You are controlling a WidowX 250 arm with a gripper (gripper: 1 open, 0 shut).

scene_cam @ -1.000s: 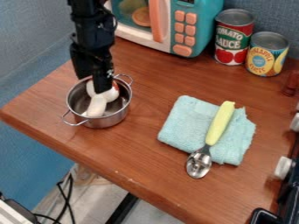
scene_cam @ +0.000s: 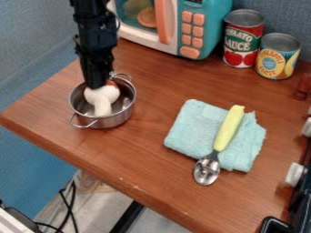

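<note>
My black gripper (scene_cam: 97, 77) reaches down from the top left into a steel pot (scene_cam: 113, 114) with wire handles on the table's left side. A white object with a round top and paler stem (scene_cam: 101, 98) is in the pot, directly under the gripper. The fingertips are dark and overlap it, so I cannot tell whether they are open or closed on it.
A folded teal cloth (scene_cam: 188, 132) with a yellow-handled spoon (scene_cam: 225, 132) lies at the right. A toy microwave (scene_cam: 195, 23), tomato can (scene_cam: 242, 41) and yellow-label can (scene_cam: 277, 56) stand at the back. The table (scene_cam: 145, 182) is clear near the front.
The gripper has shifted slightly left over the pot, and the white object now stands more upright, with its top a little farther left.
</note>
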